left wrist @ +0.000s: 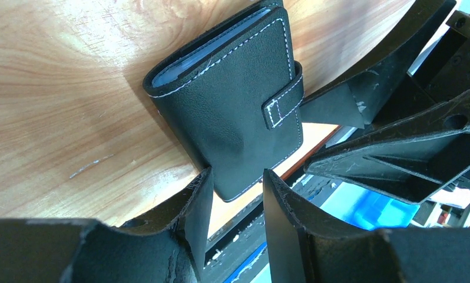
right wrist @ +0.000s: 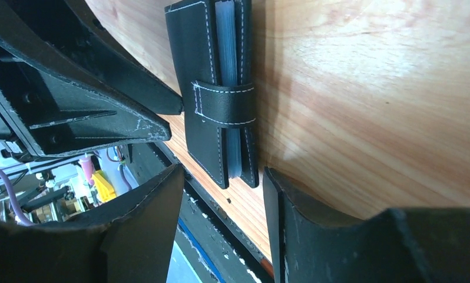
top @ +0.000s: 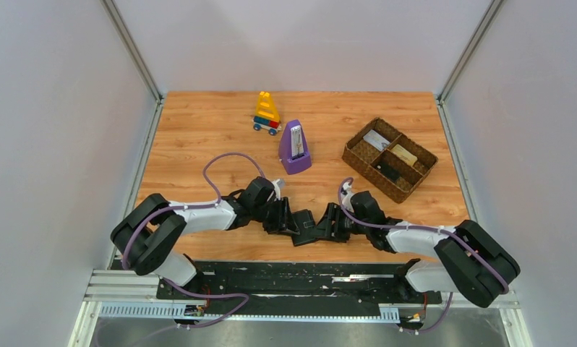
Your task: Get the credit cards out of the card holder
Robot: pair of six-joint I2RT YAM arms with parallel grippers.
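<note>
The black card holder [top: 304, 228] with white stitching sits at the table's front, its strap [left wrist: 284, 101] fastened across the open edge. Pale blue sleeve edges [right wrist: 228, 56] show between its covers. My left gripper is shut on the holder, a finger to each side of its near corner. At the strap side is my right gripper, its fingers apart with the holder's edge in front of and between them; the left wrist view has one of its fingers [left wrist: 333, 106] close against the strap. No card can be made out separately.
A purple metronome [top: 294, 148] and a yellow toy on wheels [top: 267, 112] stand further back. At the right, a wicker basket [top: 358, 157] with compartments holds a few items. Table between basket and metronome is clear. The front table edge runs close to both grippers.
</note>
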